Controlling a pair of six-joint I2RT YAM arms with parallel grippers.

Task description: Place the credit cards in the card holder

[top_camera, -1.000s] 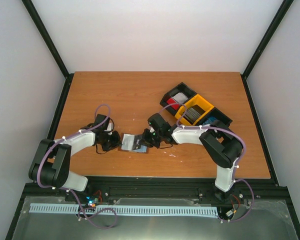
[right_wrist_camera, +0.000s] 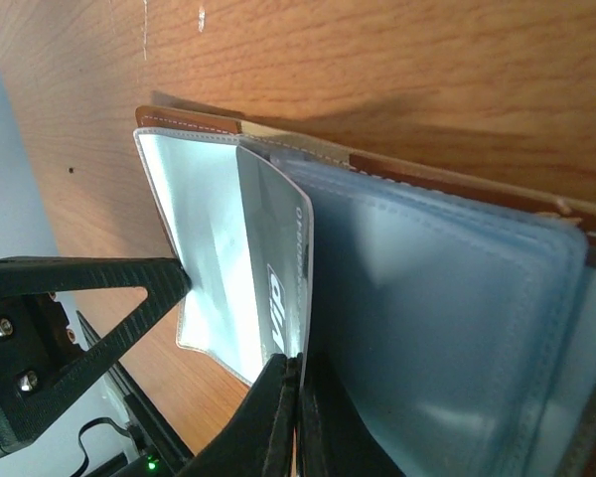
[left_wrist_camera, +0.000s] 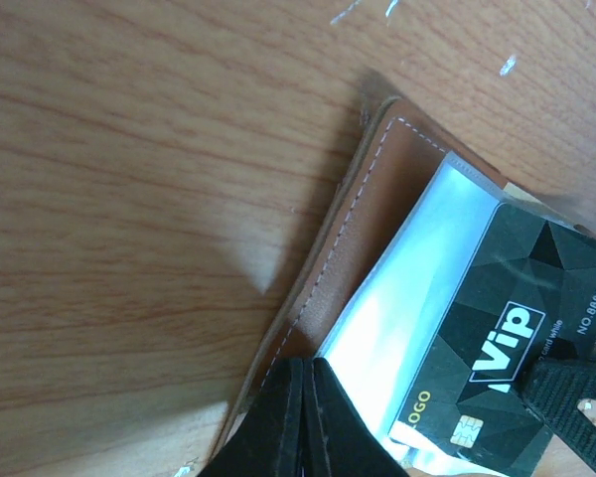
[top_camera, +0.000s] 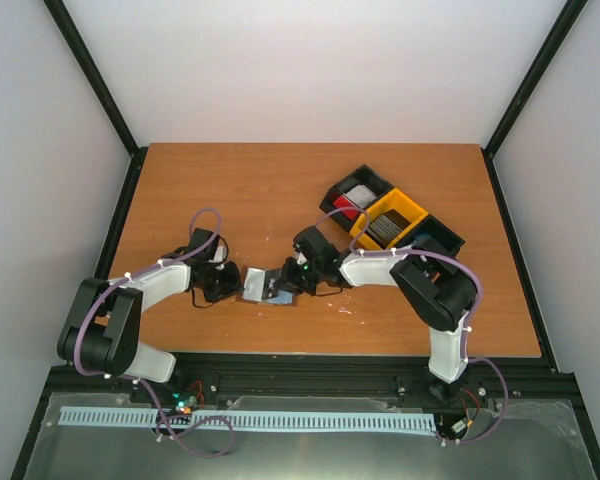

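Note:
The brown leather card holder [top_camera: 253,285] lies open near the table's front, with a pale sleeve [left_wrist_camera: 387,308] and bluish clear sleeves [right_wrist_camera: 427,298]. A black VIP credit card [left_wrist_camera: 497,338] lies over the pale sleeve and stands tilted at its right edge. That edge is between the closed fingertips of my right gripper. How far the card sits inside a pocket, I cannot tell. My left gripper is shut at the holder's left margin, by the sleeve's edge. Nothing shows between its fingers.
At the back right stands a tray of black and yellow bins. Dark cards [top_camera: 387,228] fill the yellow bin [top_camera: 410,207], and a red item [top_camera: 346,207] lies in the black bin beside it. Free table surrounds the holder to the back and left.
The right arm has shifted slightly to the left, towards the holder. My left arm and the card holder look unmoved.

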